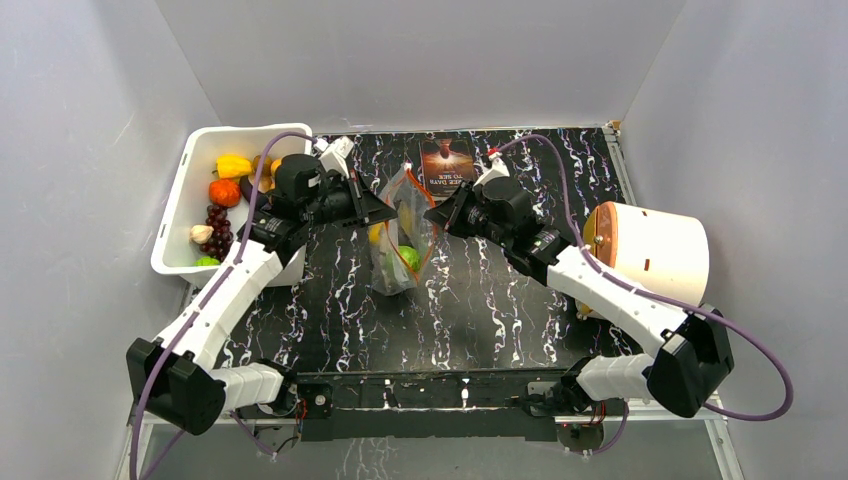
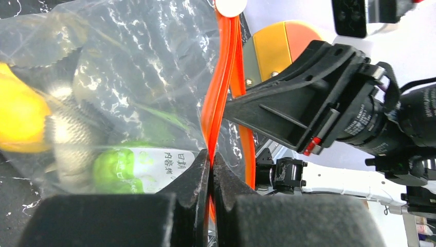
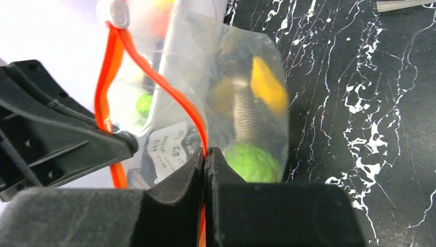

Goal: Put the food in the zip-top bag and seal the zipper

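The clear zip bag (image 1: pixel 395 270) hangs between my two grippers, its mouth edged with orange strips. Inside it are a green vegetable (image 3: pixel 252 162), a yellow item (image 2: pixel 20 116) and a pale brownish item (image 3: pixel 247 110), blurred by the plastic. My left gripper is shut on one orange edge, which runs between its fingertips. On the opposite edge, my right gripper is shut with the orange strip between its fingers. The strips stand apart at the grippers, so the mouth gapes there. A white zipper slider (image 2: pixel 231 5) sits at the far end, where both strips meet.
A white bin (image 1: pixel 170 235) of several fruits and vegetables stands at the left, partly under my left arm. A dark book (image 1: pixel 447 165) lies behind the bag. The cream cylinder (image 1: pixel 660 250) is at the right. Bare black tabletop (image 1: pixel 400 340) lies in front.
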